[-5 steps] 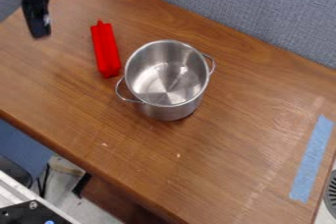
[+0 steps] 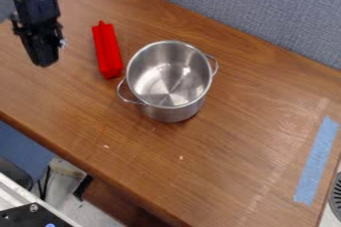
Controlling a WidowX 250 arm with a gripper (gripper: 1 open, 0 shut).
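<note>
A black gripper [image 2: 40, 47] hangs over the left part of the wooden table, left of a red elongated object [image 2: 108, 50]; whether its fingers are open or shut is unclear. The red object lies just left of a steel pot [image 2: 170, 80] with wire handles on two sides.
A strip of blue tape [image 2: 314, 161] is on the right of the table [image 2: 226, 161]. The table's right and near areas are otherwise clear. A grey padded surface borders the back, and part of a metal round object shows at the right edge.
The gripper has come down the view and slightly right, toward the middle-left of the table. The red object and pot have not moved.
</note>
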